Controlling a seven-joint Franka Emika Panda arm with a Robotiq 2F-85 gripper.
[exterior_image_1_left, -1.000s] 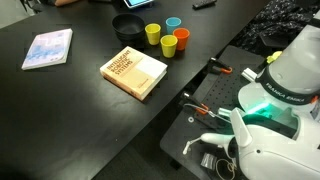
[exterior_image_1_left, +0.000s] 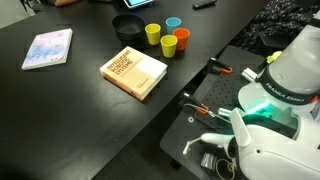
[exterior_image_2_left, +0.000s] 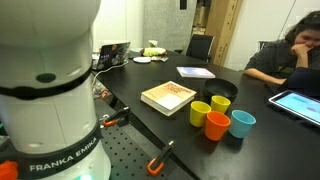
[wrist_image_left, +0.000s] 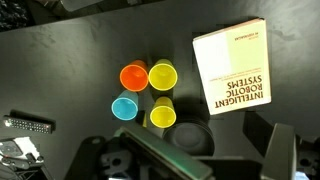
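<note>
A thick cream book with an orange cover (exterior_image_1_left: 133, 73) lies flat on the dark table; its title reads "Intelligent Robotic Systems" in the wrist view. Behind it, in exterior view 1, stands a black bowl (exterior_image_1_left: 129, 27). Beside the bowl are two yellow cups (wrist_image_left: 163, 75), an orange cup (wrist_image_left: 133, 75) and a blue cup (wrist_image_left: 125, 105), all apparently empty. My gripper hangs above the table, its dark fingers (wrist_image_left: 160, 148) wide apart at the lower edge of the wrist view, touching nothing. Neither exterior view shows the fingers.
A pale, thin book (exterior_image_1_left: 48, 47) lies at the far left in exterior view 1. A tablet (exterior_image_2_left: 296, 105) lies beyond the cups, and a dark remote (wrist_image_left: 28, 125) is farther off. A person (exterior_image_2_left: 285, 50) sits across the table. The near table area is bare.
</note>
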